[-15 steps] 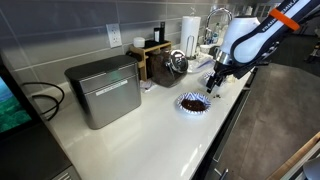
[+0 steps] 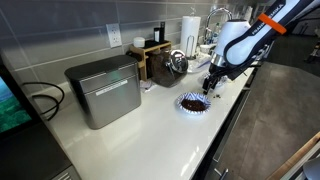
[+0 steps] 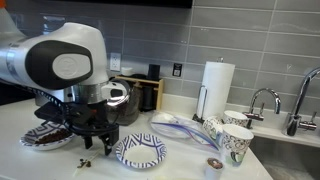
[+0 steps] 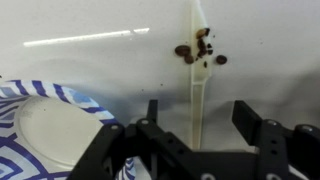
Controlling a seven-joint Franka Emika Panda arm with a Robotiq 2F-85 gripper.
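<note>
A slim white utensil handle [image 4: 197,115] lies on the counter, running between the two separated fingers of my gripper. The handle touches neither finger in the wrist view. Just beyond the fingertips, several small brown beans [image 4: 200,48] lie on and around the utensil's wider part. In exterior view 2, my gripper [image 3: 94,130] points down low over the counter, near those beans [image 3: 85,163]. Left of it there is a blue-and-white bowl [image 3: 35,144] with dark contents. On its other side sits an empty patterned bowl [image 3: 140,163].
Patterned cups [image 3: 235,143] and a paper towel roll [image 3: 216,90] stand near the sink faucet [image 3: 300,105]. A clear plastic bag [image 3: 180,126] lies behind the empty bowl. The counter's near left [image 2: 110,150] is bare; a silver bread box [image 2: 105,90] stands by the wall.
My arm has come down slightly toward the counter in exterior view 1. The bowl with dark contents has not moved.
</note>
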